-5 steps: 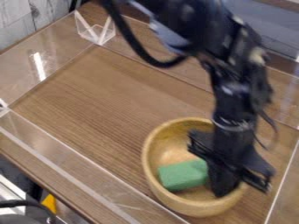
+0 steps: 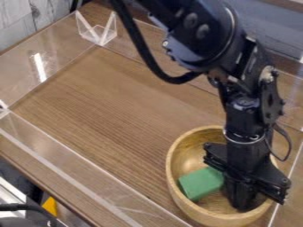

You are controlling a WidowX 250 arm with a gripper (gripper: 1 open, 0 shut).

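A round tan bowl [image 2: 186,146] sits at the lower right of the wooden board. A green block [image 2: 199,182] lies in its left part. My black gripper [image 2: 246,191] reaches down into the bowl just right of the block, its fingertips partly dark and hard to make out. It looks shut, and nothing shows held in it.
The board [image 2: 106,115] is clear to the left and behind the bowl. A clear plastic piece [image 2: 97,27] stands at the upper left. A yellow object [image 2: 50,206] shows beyond the board's lower left edge.
Since a second ago the arm has sharpened into view and shifted slightly at the bowl. In the last second it has moved a little.
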